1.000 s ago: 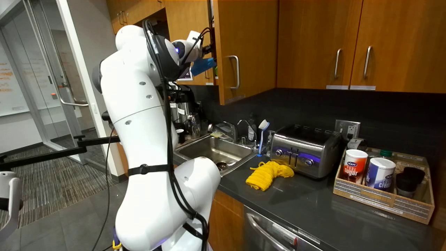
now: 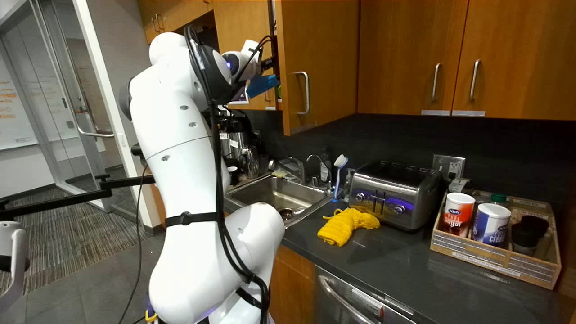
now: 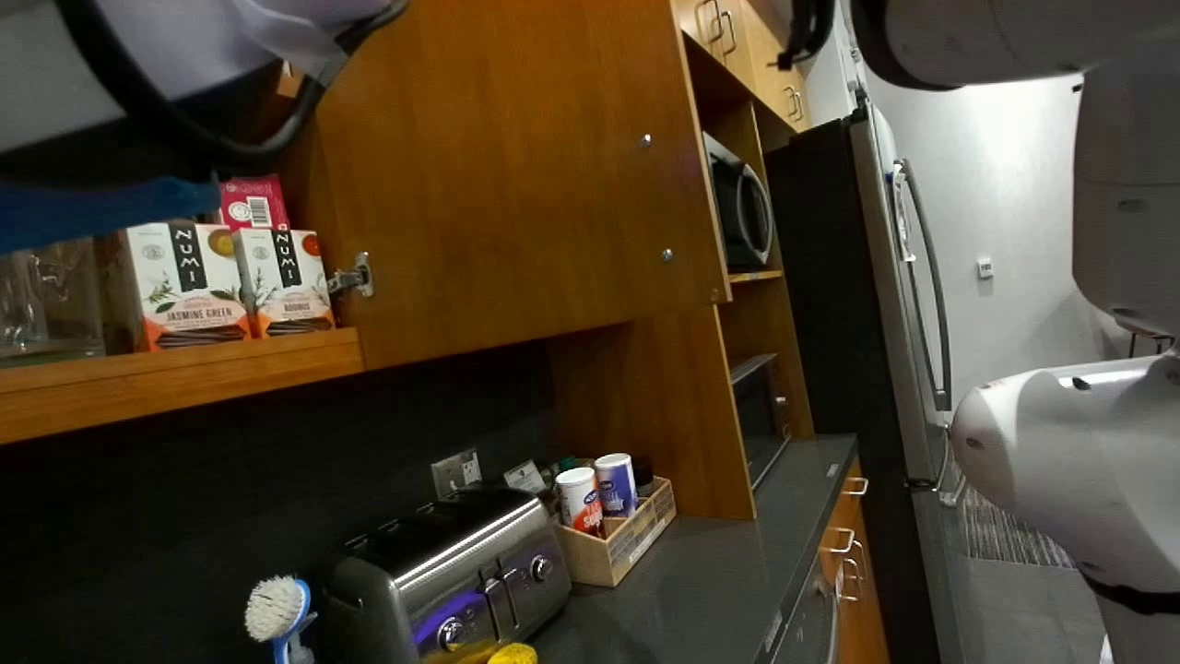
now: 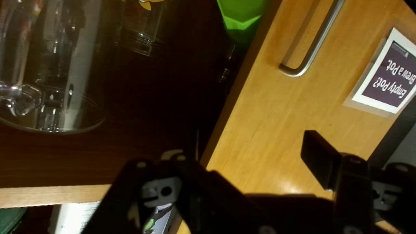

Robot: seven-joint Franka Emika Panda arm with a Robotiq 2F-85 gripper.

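My gripper is open at the upper cabinet, with nothing between its fingers; one dark finger (image 4: 321, 160) stands before a closed cabinet door (image 4: 269, 128). Inside the cabinet, in the wrist view, are a clear glass vessel (image 4: 58, 109), a smaller glass (image 4: 142, 39) and a bright green object (image 4: 243, 17). In exterior view 1 the wrist reaches behind the open cabinet door (image 2: 329, 59), and a blue piece (image 2: 263, 85) shows below it. The fingers are hidden there.
Tea boxes (image 3: 188, 282) stand on the cabinet shelf (image 3: 188, 371). Below are a sink (image 2: 281, 197), a yellow cloth (image 2: 348, 226), a toaster (image 2: 397, 194) and a cardboard tray (image 2: 488, 258) with canisters. The front counter (image 2: 389, 264) is partly clear.
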